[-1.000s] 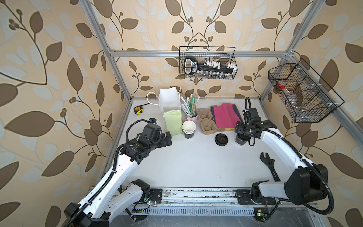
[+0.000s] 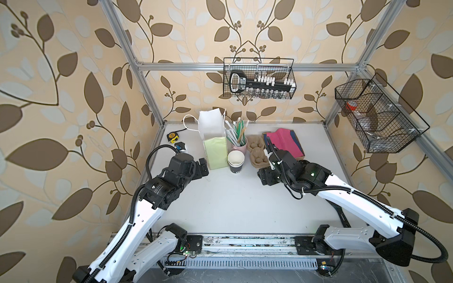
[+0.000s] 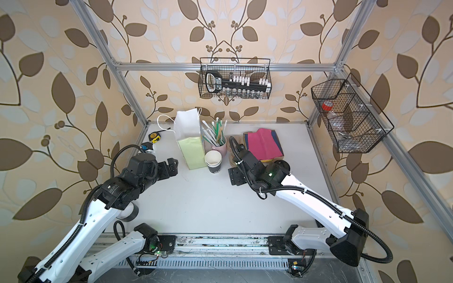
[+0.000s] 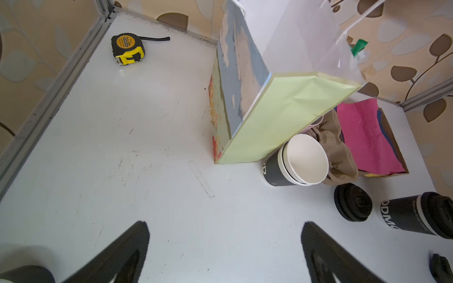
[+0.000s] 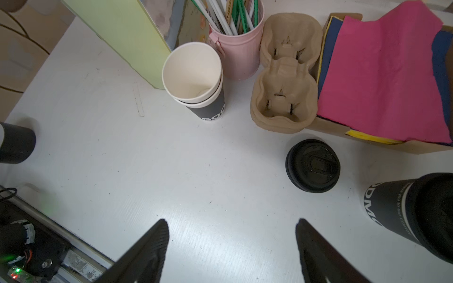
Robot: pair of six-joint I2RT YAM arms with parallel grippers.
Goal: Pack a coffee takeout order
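Observation:
My left gripper is open and empty, above the left half of the table. Open too, with bare table under its fingers, is my right gripper. A pale green paper bag (image 4: 287, 113) with white handles stands at the back. Beside it are stacked paper cups (image 5: 193, 73). The brown egg-carton-like cup carrier (image 5: 283, 96) sits right of a pink pot (image 5: 241, 54) of straws and stirrers. Black lids (image 5: 312, 166) lie in front of the carrier. At the right stands a lidded black cup (image 5: 394, 202); another dark cup (image 5: 18, 143) is at the left edge.
A box of pink and blue napkins (image 5: 382, 80) is at the back right. A tape measure (image 4: 127, 48) lies back left. Wire baskets (image 2: 259, 80) hang on the wall. The table's front middle is clear.
My right gripper has moved left, away from the cup at the right and past the lids. The left arm has shifted a little left.

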